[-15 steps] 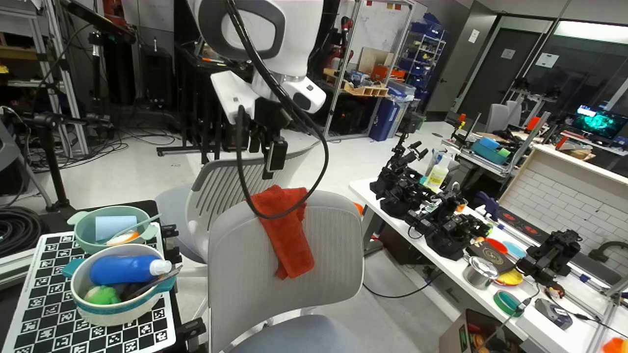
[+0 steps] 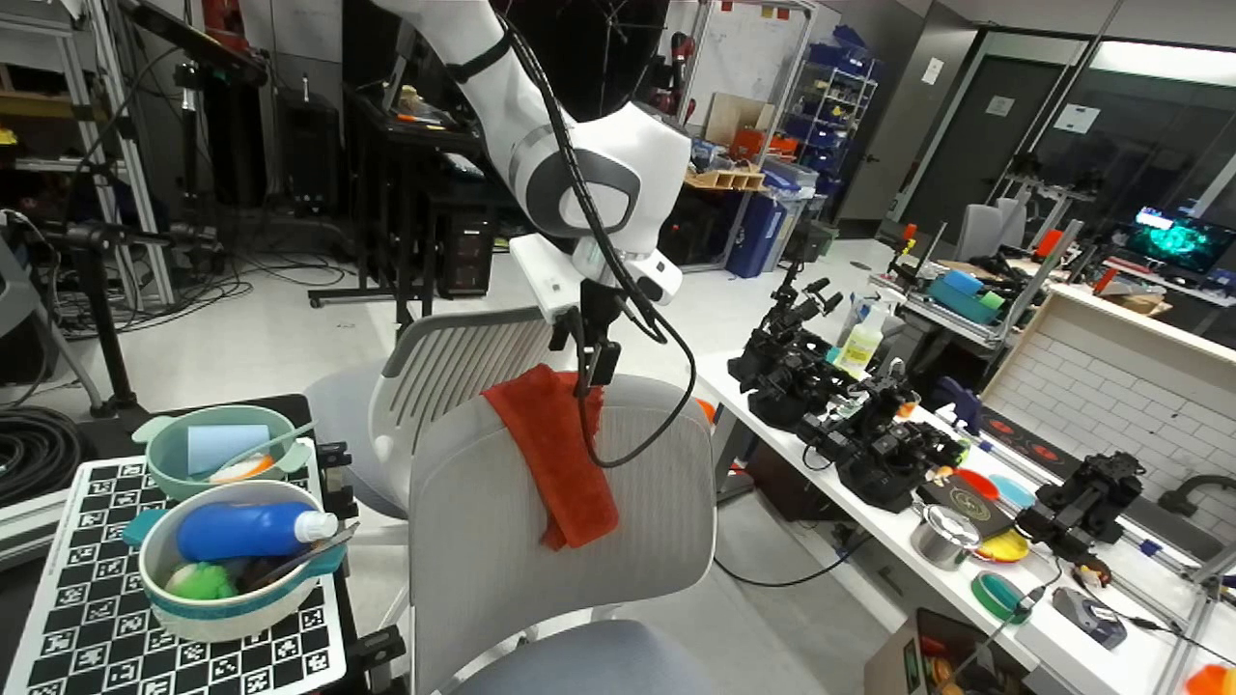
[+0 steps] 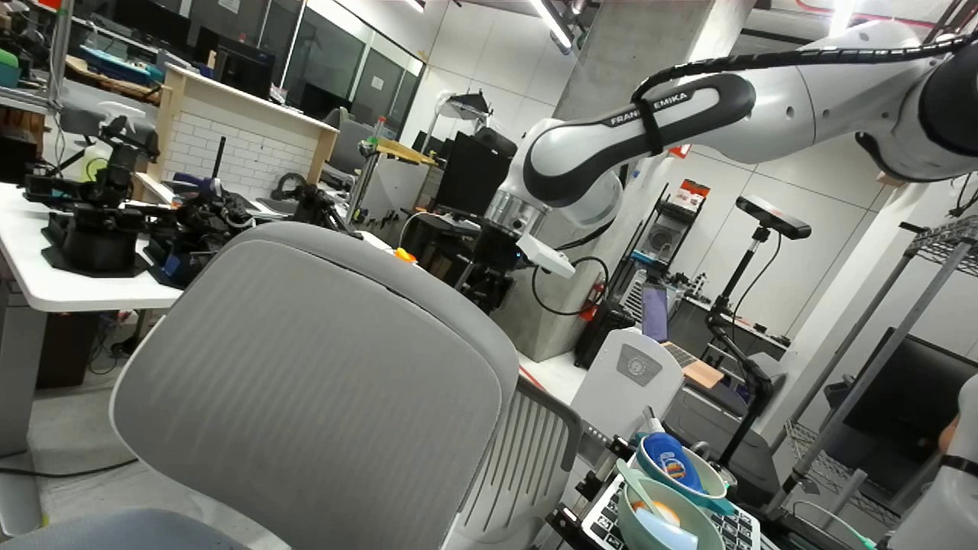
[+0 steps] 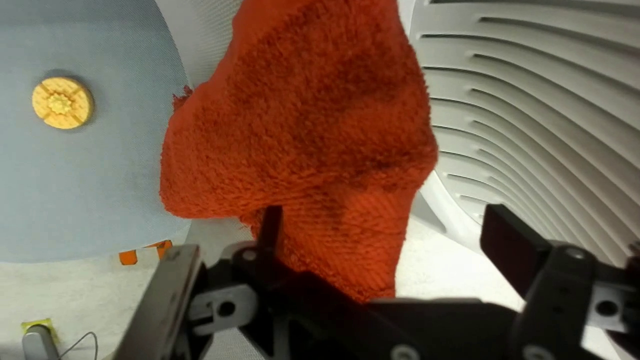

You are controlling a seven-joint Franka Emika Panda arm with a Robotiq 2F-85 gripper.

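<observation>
A red-orange cloth (image 2: 559, 463) hangs draped over the top edge of a grey chair back (image 2: 487, 556), its front part lying down the mesh. From above, in the wrist view, the cloth (image 4: 312, 138) fills the middle, folded and fuzzy. My gripper stands open, fingers wide apart, with the cloth's lower part showing between and beyond them; whether they touch it I cannot tell. In exterior view 1 the gripper (image 2: 587, 369) is at the chair's top edge, by the cloth's upper end. Exterior view 2 has the cloth hidden behind the chair back (image 3: 312, 385).
A second, slatted chair (image 2: 463, 371) stands just behind. At the left, two bowls (image 2: 220, 625) holding several items sit on a patterned board (image 2: 81, 579). To the right is a white table (image 2: 834, 492) crowded with black devices. A yellow disc (image 4: 62, 102) lies on a grey seat.
The arm has moved right and down in exterior view 1, bringing the gripper from above the slatted chair to the cloth's upper end. The cloth still hangs over the chair back.
</observation>
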